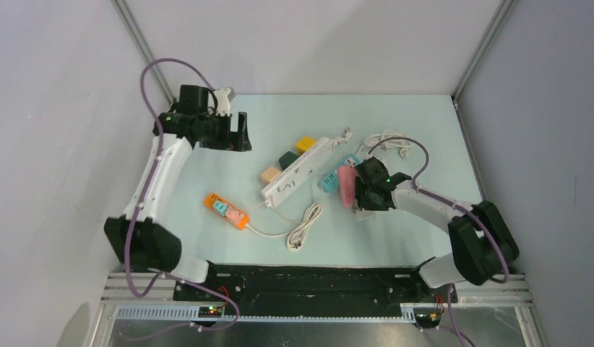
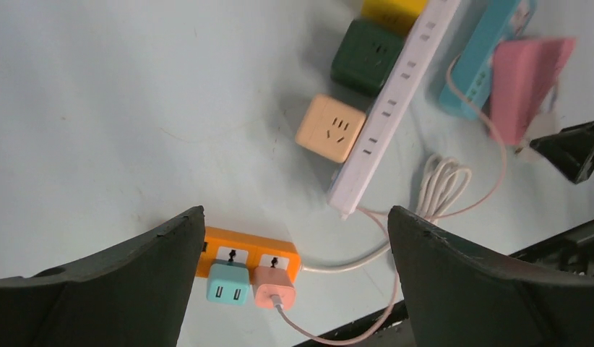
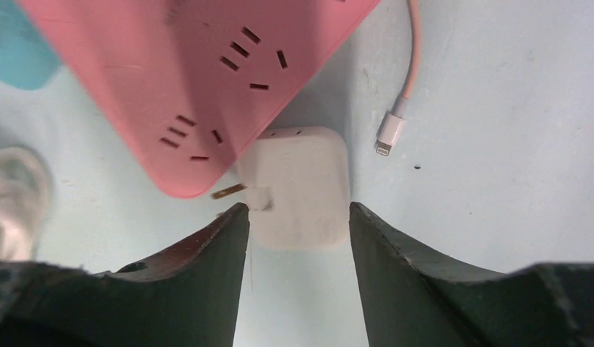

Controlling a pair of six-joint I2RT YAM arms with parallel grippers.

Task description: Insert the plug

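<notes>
A white plug [image 3: 301, 188] lies on the table beside the pink power strip [image 3: 214, 72]. Its metal prongs point left, close to the strip's lower edge. In the right wrist view my right gripper has one finger on each side of the plug. The fingers are apart and very near its sides; contact cannot be made out. The top view shows the right gripper [image 1: 360, 196] covering much of the plug. My left gripper [image 1: 233, 131] is open and empty above the back left of the table.
A long white power strip [image 2: 384, 116] has orange, green and yellow blocks along it. An orange strip [image 1: 217, 201] carries two plugs. The blue strip [image 1: 337, 176] stands left of the pink one. A pink cable end [image 3: 392, 131] lies right of the plug.
</notes>
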